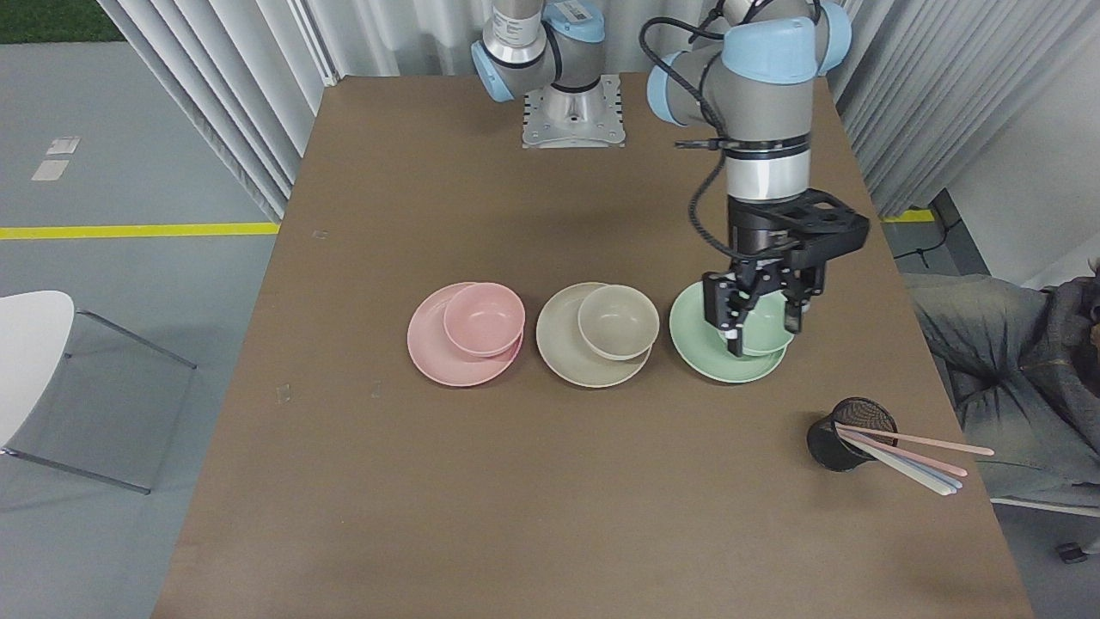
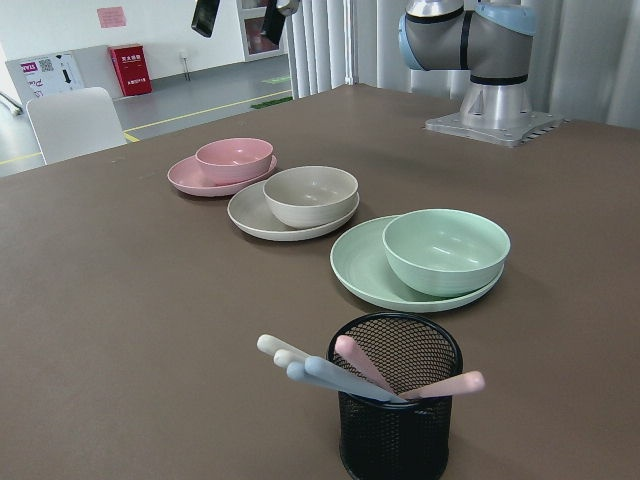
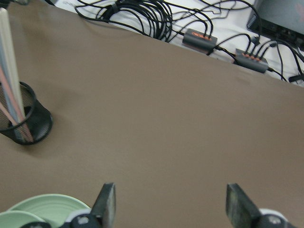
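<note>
My gripper (image 1: 764,320) hangs above the green bowl (image 2: 445,255) and green plate (image 1: 701,340). In the wrist view its two fingers stand wide apart at the bottom edge, open, with only tabletop between them. A cream bowl (image 1: 619,321) on a cream plate (image 1: 562,356) sits left of the green set, and a pink bowl (image 1: 484,318) on a pink plate (image 1: 433,351) is further left. A black mesh holder (image 2: 395,440) with pink, blue and white utensil handles (image 1: 918,464) stands to the front right.
The table's near half (image 1: 567,495) is clear except for the black mesh holder of utensils. My own arm (image 1: 572,129) stands at the back. Cables and dark devices (image 3: 199,40) lie on a white surface beyond the table edge in the wrist view. A person sits at the right.
</note>
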